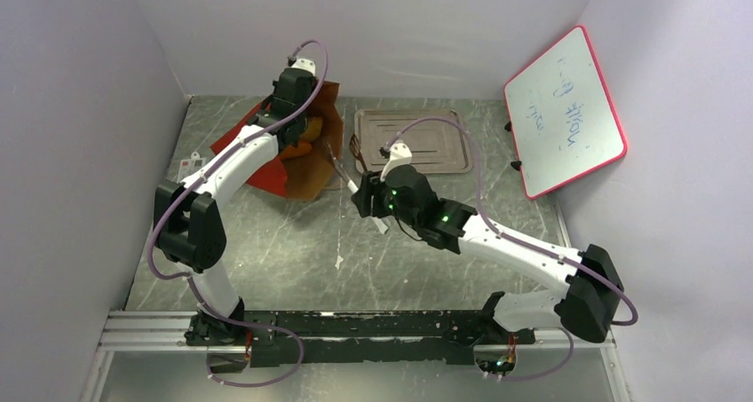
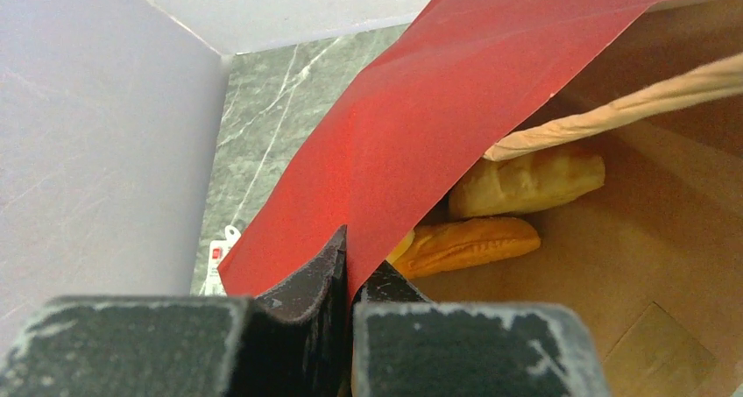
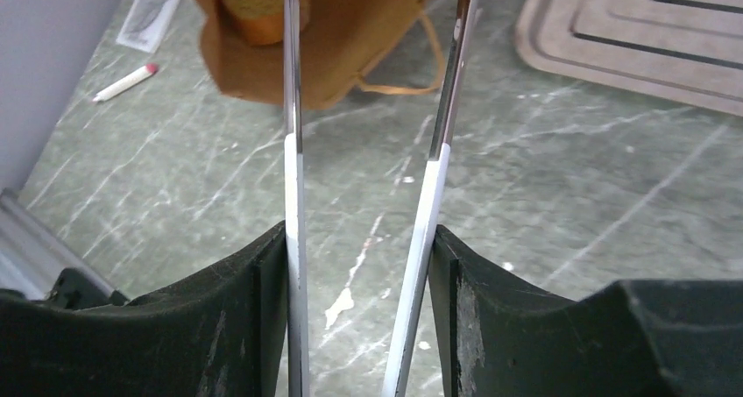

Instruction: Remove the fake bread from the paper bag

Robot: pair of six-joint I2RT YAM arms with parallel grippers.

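Observation:
A red-and-brown paper bag [image 1: 313, 171] lies at the back left, mouth open. Inside show a long orange bread [image 2: 473, 244] and a paler bread [image 2: 526, 182]. My left gripper is shut on the bag's red rim at its top. My right gripper, holding long metal tongs with tips out of frame in its wrist view, stands part open just right of and in front of the bag's mouth. Nothing shows between the visible tong lengths; a bread [image 3: 254, 11] is seen beyond them inside the bag.
A metal tray [image 1: 408, 136] lies behind my right gripper. A whiteboard [image 1: 564, 109] stands at the right. A marker [image 3: 127, 83] and a small white item lie left of the bag. The front middle of the table is clear.

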